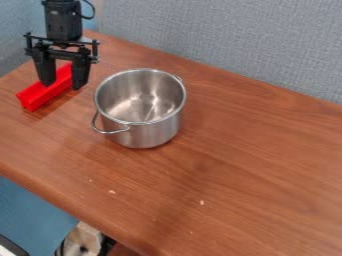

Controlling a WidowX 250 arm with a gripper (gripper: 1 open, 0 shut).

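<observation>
My black gripper [63, 72] hangs at the top left, its two fingers apart, just over a long red bar [38, 95] that lies on the wooden table near its left edge. The fingers straddle the bar's upper part; I cannot tell whether they touch it. A steel pot [140, 125] with side handles stands to the right of the gripper and the bar, apart from both.
The wooden table [247, 170] is bare to the right and front of the pot. A grey wall [254, 40] runs along the back. The table's left edge drops to a blue surface.
</observation>
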